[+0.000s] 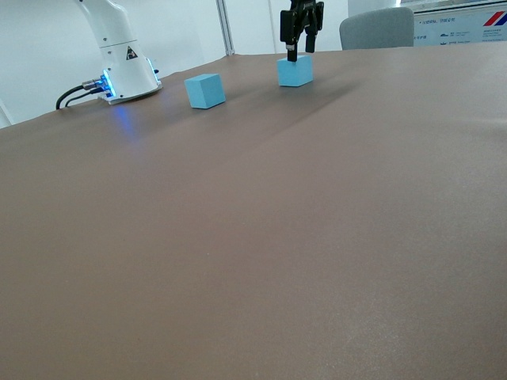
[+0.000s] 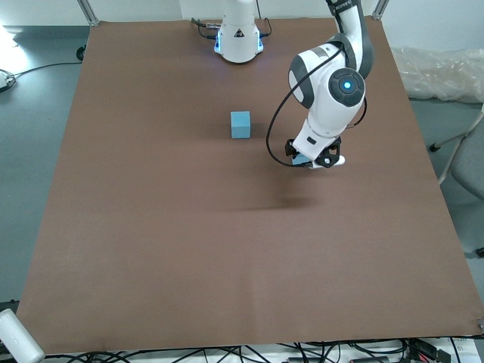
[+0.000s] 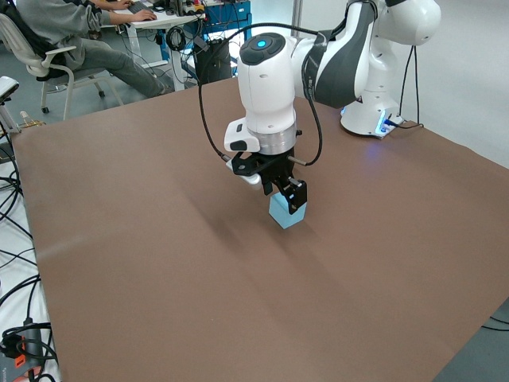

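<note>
Two light blue cubes rest on the brown table. One cube [image 2: 240, 125] stands alone near the middle, also seen as the left cube [image 1: 205, 91] in the top view. My black gripper [image 1: 300, 49] is low over the other cube [image 1: 295, 73], its fingers at that cube's top; in the right view the gripper [image 3: 280, 195] hides part of this cube [image 3: 286, 215], and in the left view it covers most of it. Whether the fingers are open or shut round anything is unclear.
The brown tabletop [image 2: 227, 249] is mostly bare in front. The robot base [image 2: 238, 41] with cables stands at the back edge. A chair [image 2: 469, 159] is off the table's right side in the left view, and cables lie along the near edge.
</note>
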